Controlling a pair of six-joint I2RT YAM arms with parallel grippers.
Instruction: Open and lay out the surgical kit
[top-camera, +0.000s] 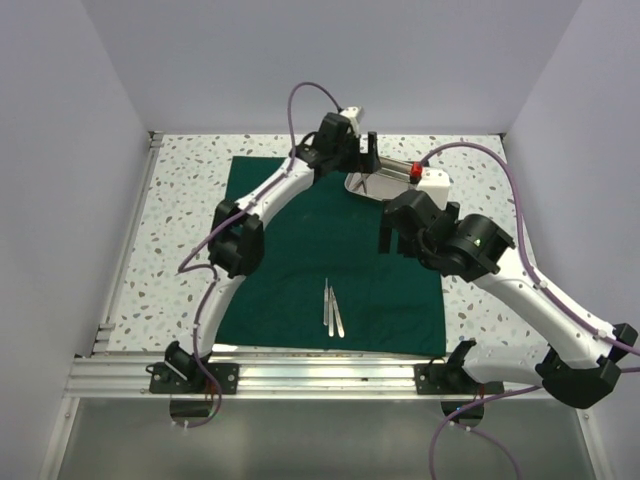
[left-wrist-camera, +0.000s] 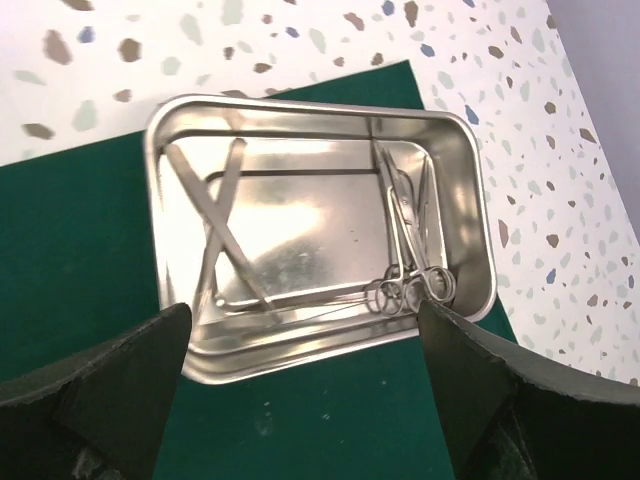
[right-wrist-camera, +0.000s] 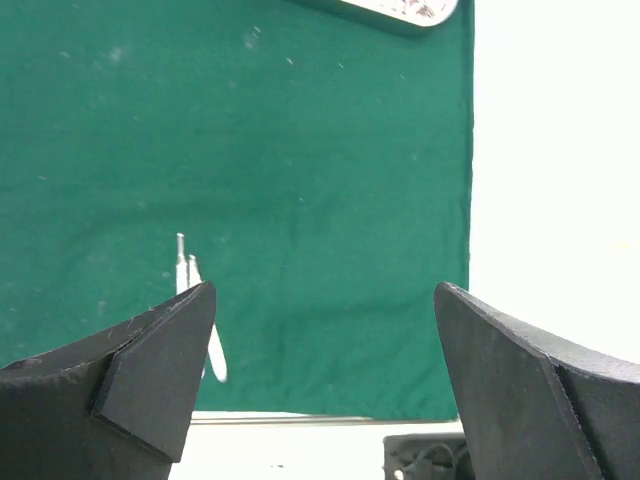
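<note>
A silver metal tray (left-wrist-camera: 300, 215) lies at the far right of the green cloth (top-camera: 290, 300). Its left side holds two crossed straight instruments (left-wrist-camera: 222, 222); scissor-like tools with ring handles (left-wrist-camera: 405, 285) rest along its right side. My left gripper stands open over the tray, empty. To the right of the cloth's middle, my right gripper is open too, with nothing between its fingers; in the top view its arm covers part of the tray. Three slim silver instruments (top-camera: 331, 312) lie side by side on the cloth near its front edge.
Speckled white tabletop (top-camera: 480, 320) borders the cloth on both sides and behind. A metal rail (top-camera: 330, 370) runs along the front. Grey walls enclose the sides and back. Most of the cloth's middle is clear.
</note>
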